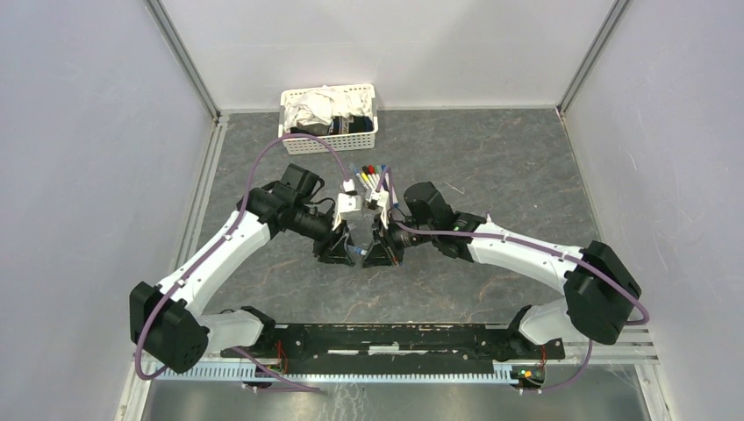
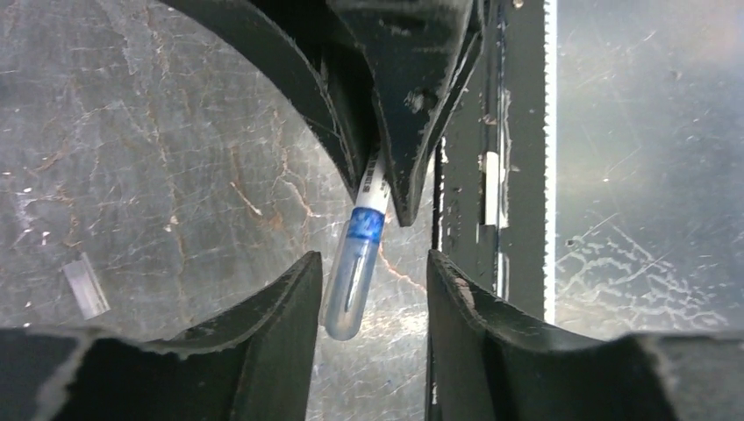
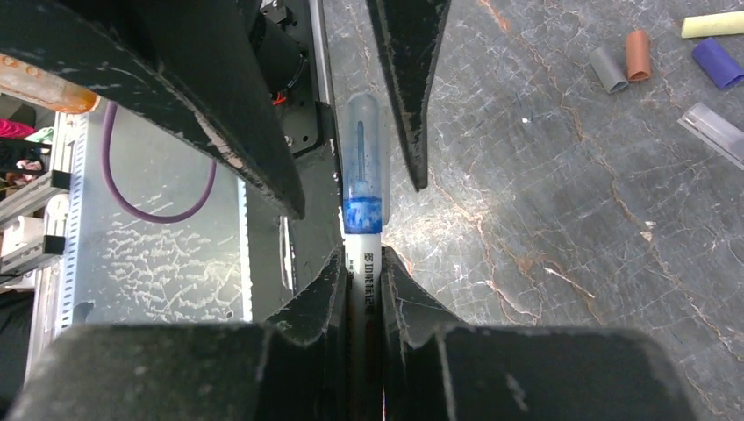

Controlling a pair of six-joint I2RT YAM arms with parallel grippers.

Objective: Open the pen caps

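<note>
A white pen with a blue band and a clear cap stands out from my right gripper, which is shut on its white barrel. In the left wrist view the clear cap points toward my left gripper, its tip between that gripper's fingers, with a gap visible on the right. My left gripper is open, its black fingers on either side of the cap in the right wrist view. From above, the two grippers nearly meet over the middle of the table.
Loose caps lie on the table: grey, orange, purple, yellow and clear. Several pens lie behind the grippers, before a white basket of cloth. The table's right side is mostly clear.
</note>
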